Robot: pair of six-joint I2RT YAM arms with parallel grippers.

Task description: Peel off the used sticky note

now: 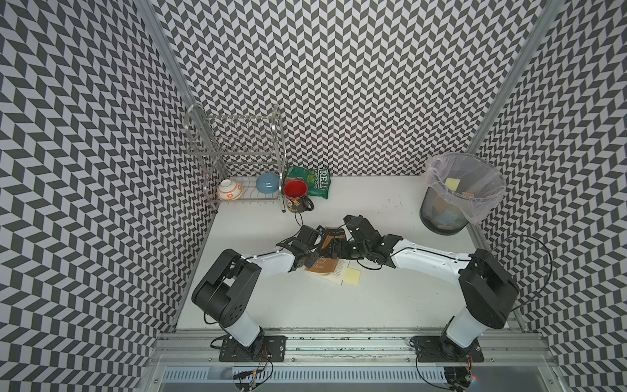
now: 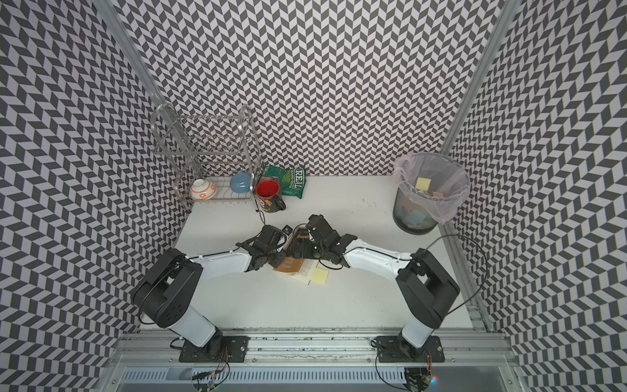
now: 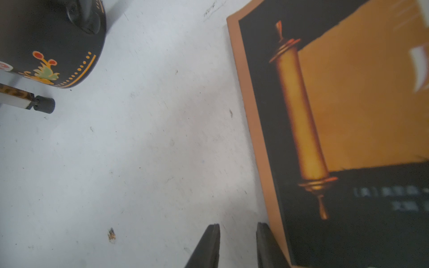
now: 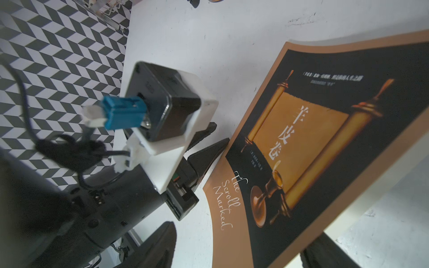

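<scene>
A book with a dark scroll cover [image 4: 308, 143] lies on the table between my arms, its cover curving up. A yellow sticky note [image 1: 351, 276] shows at its lower right. My left gripper is at the book's left edge, fingertips low; whether it grips the cover is not clear. My right gripper is over the book, its fingers either side of the cover's near edge, partly open.
A black mug [image 1: 295, 196], green bag [image 1: 320, 183] and wire rack [image 1: 274, 153] with bowls stand at the back left. A lined bin [image 1: 444, 209] stands at the back right. Table around is otherwise clear.
</scene>
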